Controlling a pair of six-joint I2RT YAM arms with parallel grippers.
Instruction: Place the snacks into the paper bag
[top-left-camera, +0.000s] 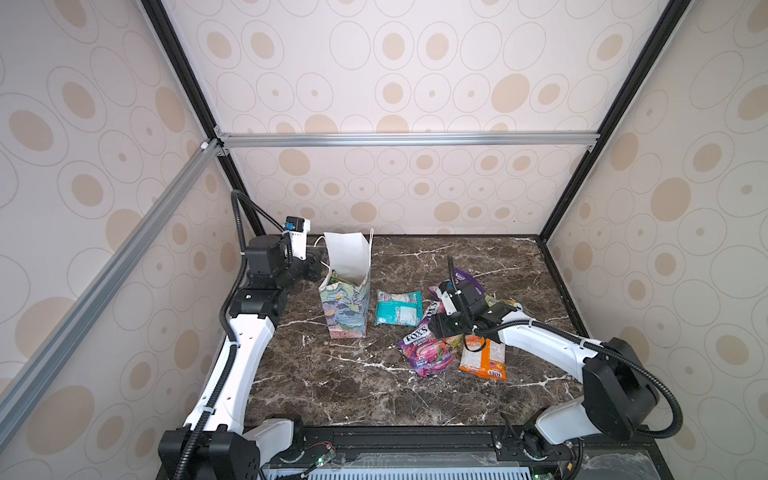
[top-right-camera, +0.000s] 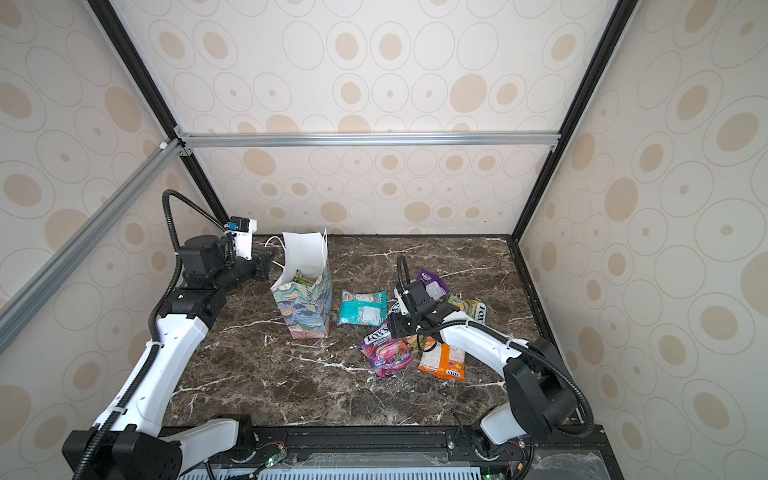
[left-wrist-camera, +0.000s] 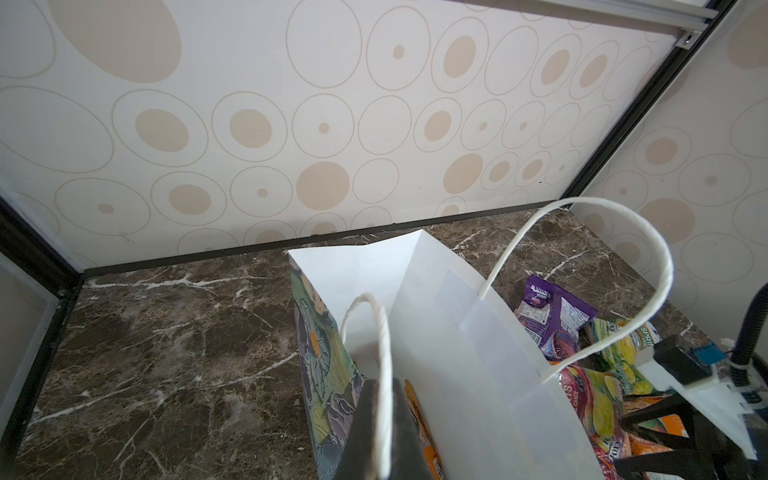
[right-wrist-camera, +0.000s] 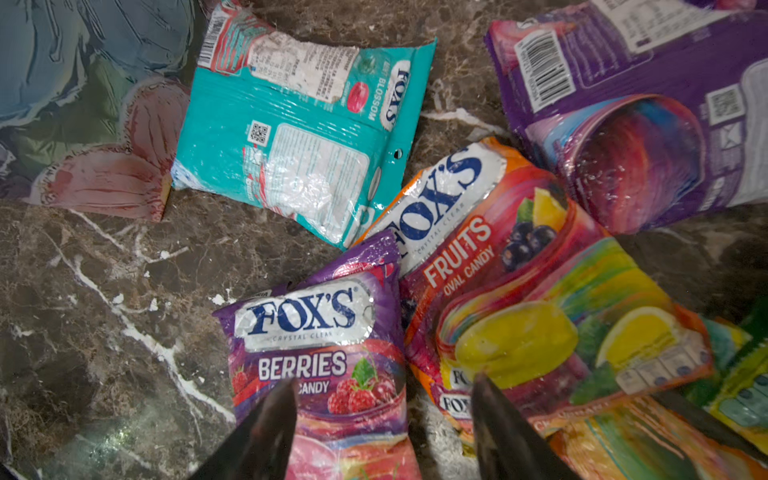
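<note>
The patterned paper bag (top-left-camera: 345, 312) stands upright with its mouth open and some snacks inside. Beside it, my left gripper is shut, with the white rope handle (left-wrist-camera: 385, 368) running between its fingers. My right gripper is open over the snacks, one finger (right-wrist-camera: 268, 432) above the purple berries pack (right-wrist-camera: 320, 352) and the other near the lower left of the fruits pack (right-wrist-camera: 512, 304). The teal pack (right-wrist-camera: 296, 136) lies flat between the paper bag and those packs. Behind sits a second purple pack (right-wrist-camera: 648, 120); an orange pack (top-left-camera: 484, 360) is nearer the front.
A yellow-green pack (left-wrist-camera: 628, 352) lies on the right of the pile, partly covered by my right arm in the top views. The dark marble table (top-left-camera: 336, 388) is bare at the front. Walls enclose the back and sides.
</note>
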